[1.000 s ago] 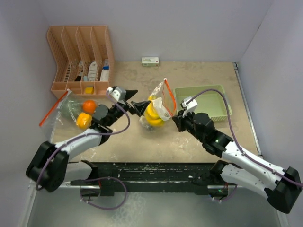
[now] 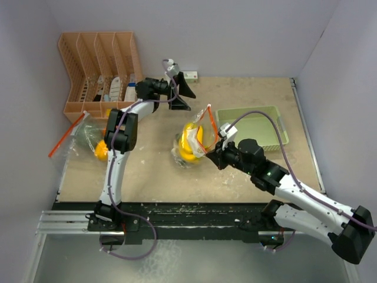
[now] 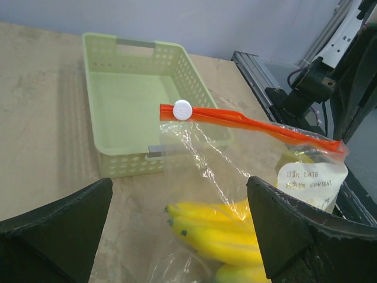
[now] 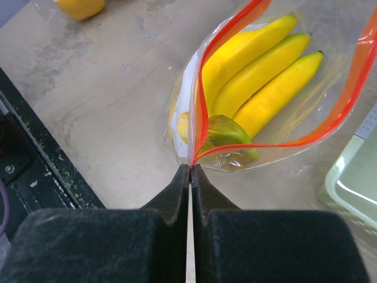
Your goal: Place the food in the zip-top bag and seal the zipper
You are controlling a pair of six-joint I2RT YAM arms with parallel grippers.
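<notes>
A clear zip bag with an orange-red zipper (image 4: 330, 121) holds yellow bananas (image 2: 190, 141) in the middle of the table, its mouth spread apart. One corner of the bag's rim is pinched by my right gripper, whose fingertips are closed together. In the left wrist view the white slider (image 3: 182, 110) sits at one end of the zipper, beyond the fingers. My left gripper (image 2: 187, 99) is open behind the bag, nothing between its fingers. The bananas (image 3: 218, 236) show through the film below.
An empty pale green basket (image 2: 250, 127) stands right of the bag. At the left lies another zip bag (image 2: 82, 132) with an orange item (image 2: 101, 150) showing. A divided orange rack (image 2: 100, 65) and a small box (image 2: 190, 76) are at the back. The table's front is clear.
My left gripper has moved from left of the bag to behind it. The right arm has barely moved; the bag's mouth has shifted slightly left.
</notes>
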